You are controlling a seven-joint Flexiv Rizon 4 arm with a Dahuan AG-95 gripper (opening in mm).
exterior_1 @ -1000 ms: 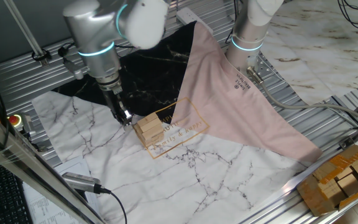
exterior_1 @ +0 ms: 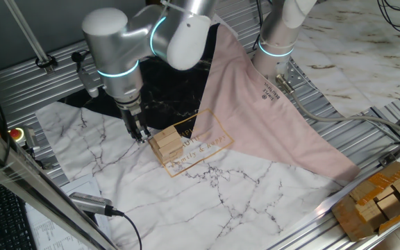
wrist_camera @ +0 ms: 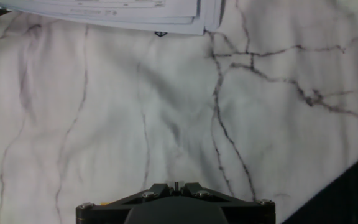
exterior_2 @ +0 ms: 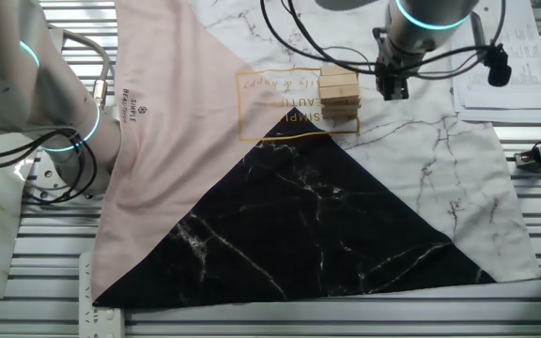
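Note:
A stack of pale wooden blocks (exterior_1: 167, 144) stands on the patterned cloth (exterior_1: 228, 191), by the gold-framed lettering. Just left of the stack in exterior view 1, my gripper (exterior_1: 142, 136) points downward. From the opposite side, exterior view 2 has the wooden blocks (exterior_2: 339, 94) with a small gap between them and the gripper (exterior_2: 394, 91). In the wrist view the gripper is shut, its tips together and nothing visible between them. Only white marbled cloth and some papers lie ahead of it there; the stack is out of that view.
A taped cardboard box (exterior_1: 380, 201) holding more wooden blocks sits at the lower right. Paper sheets (wrist_camera: 135, 12), a keyboard (exterior_1: 2, 215) and a metal post (exterior_1: 40, 177) occupy the left side. The cloth's white front area is clear.
The arm's upper part has shifted right in exterior view 1, and the gripper now hangs more upright. Its tip has stayed close beside the stack, which has not moved.

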